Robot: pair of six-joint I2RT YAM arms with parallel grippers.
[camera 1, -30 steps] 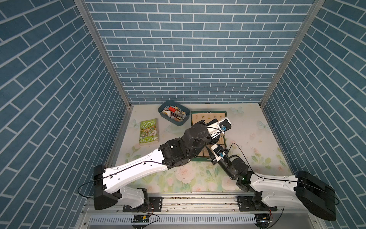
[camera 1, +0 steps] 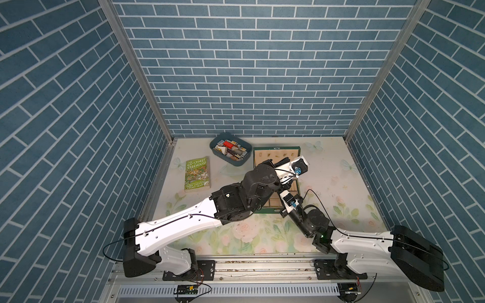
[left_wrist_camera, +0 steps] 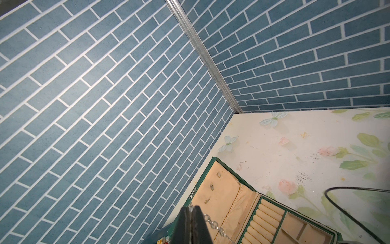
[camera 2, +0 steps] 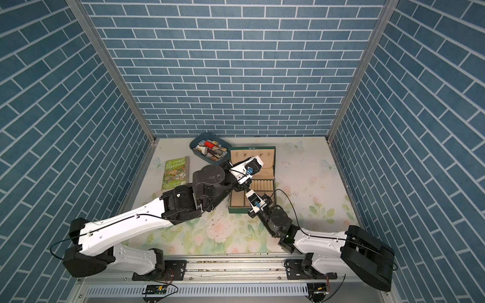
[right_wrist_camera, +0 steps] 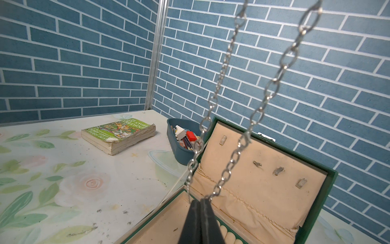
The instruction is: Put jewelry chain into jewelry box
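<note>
A silver jewelry chain (right_wrist_camera: 256, 117) hangs in two strands from above in the right wrist view. In the left wrist view, its links (left_wrist_camera: 213, 223) run from the tips of my left gripper, which is shut on it. My right gripper is shut lower down; the strands reach down beside its tips, and no link shows clearly between them. Beneath both grippers the green jewelry box (right_wrist_camera: 331, 179) stands open, its beige lid (left_wrist_camera: 221, 187) raised, with ring rolls (left_wrist_camera: 264, 221) and compartments inside. From the top views the arms cover much of the box.
A blue bin (camera 1: 231, 160) with assorted small items stands close to the box's left. Further left lies a green book (camera 1: 197, 172). The table (camera 1: 333, 171) is clear right of the box. Both arms stand close together over it.
Both arms have stayed nearly in place.
</note>
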